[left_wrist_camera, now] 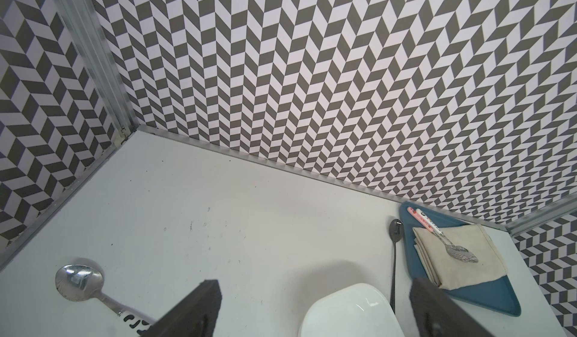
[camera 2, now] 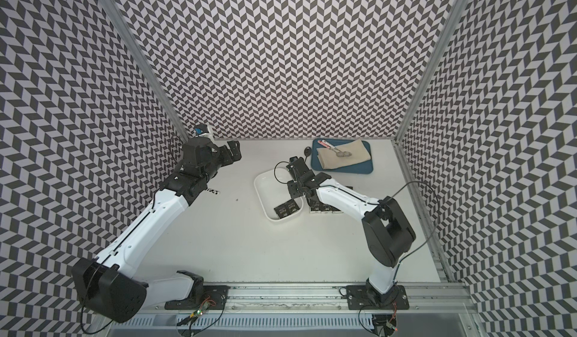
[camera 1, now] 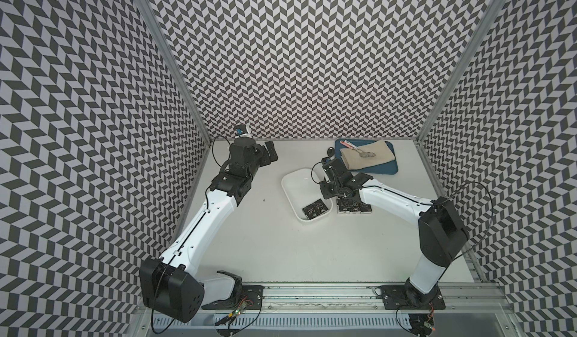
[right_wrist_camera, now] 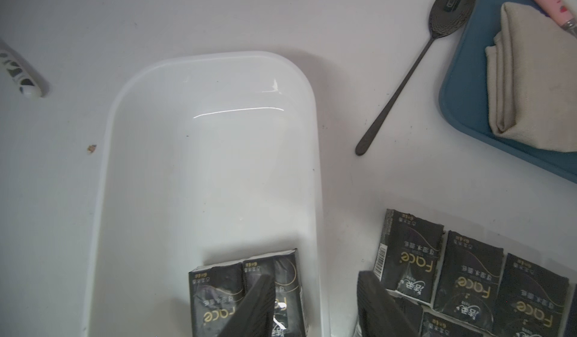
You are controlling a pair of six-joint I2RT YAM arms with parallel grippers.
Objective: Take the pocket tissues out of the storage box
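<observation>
A white storage box (right_wrist_camera: 156,186) stands mid-table. Two black pocket tissue packs (right_wrist_camera: 217,295) lie side by side at its near end, the right one partly behind a finger. On the table right of the box, several more tissue packs (right_wrist_camera: 468,277) lie grouped. My right gripper is open above the box's right wall, with nothing between its fingers. Far to the left, my left gripper hangs over bare table, its fingers wide apart and empty; in the top left view it appears near the back (camera 1: 270,151).
At the back right, a blue tray (camera 1: 384,167) carries a folded beige cloth (camera 1: 378,150) and cutlery. A dark spoon (right_wrist_camera: 408,72) lies between box and tray. Another spoon (left_wrist_camera: 79,281) rests at far left. The front of the table is clear.
</observation>
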